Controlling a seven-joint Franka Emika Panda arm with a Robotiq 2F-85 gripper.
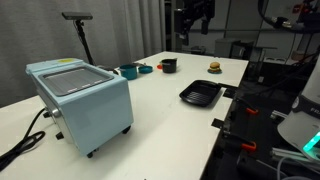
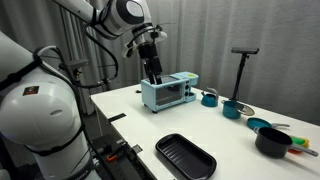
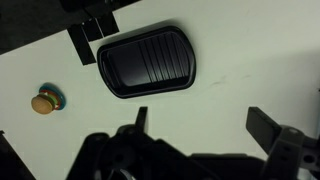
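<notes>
High above the white table hangs my gripper, its two fingers wide apart and nothing between them in the wrist view. A black ribbed tray lies flat on the table, apart from the gripper; exterior view 1 has the tray right of centre, near the table's edge. A toy burger rests at the left of the wrist view. The light blue toaster oven stands on the left in exterior view 1. In exterior view 2 the gripper appears in front of the oven, at a height above the table.
Toward the back are a black pot, a blue pan and a teal pot. A dark stand rises behind them. Bare table lies between oven and tray.
</notes>
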